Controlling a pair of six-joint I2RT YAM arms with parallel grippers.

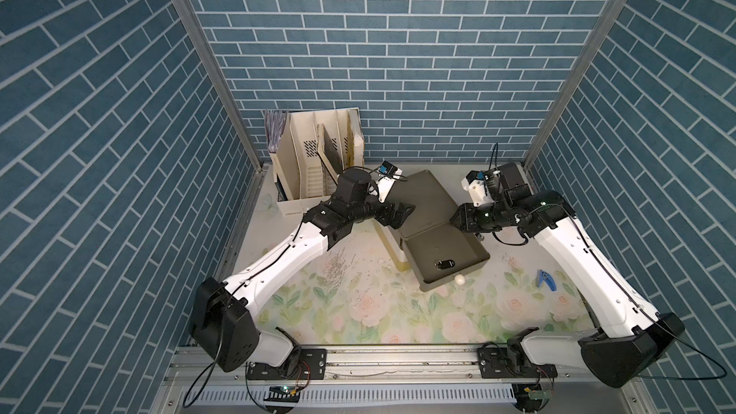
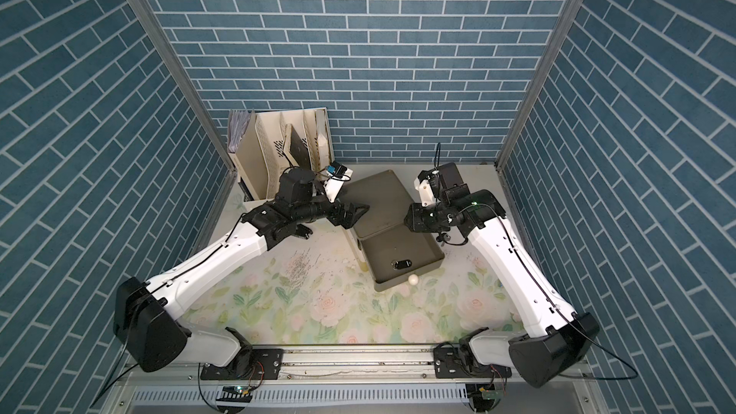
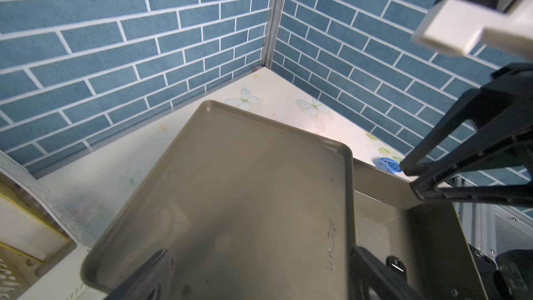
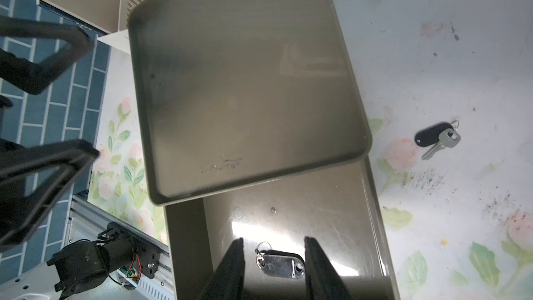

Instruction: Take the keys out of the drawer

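The olive-grey drawer is pulled out beside its cabinet top; inside lies a black key fob with ring. Another key with a black fob rests on the table beside the unit. My left gripper hangs over the cabinet's left side, its fingertips spread apart in its wrist view. My right gripper is over the drawer area, fingers apart with the fob visible below between them.
A beige file organiser with papers stands at back left. A blue clip lies at right, and a small pale round knob sits at the middle of the drawer's front. The front left table is clear.
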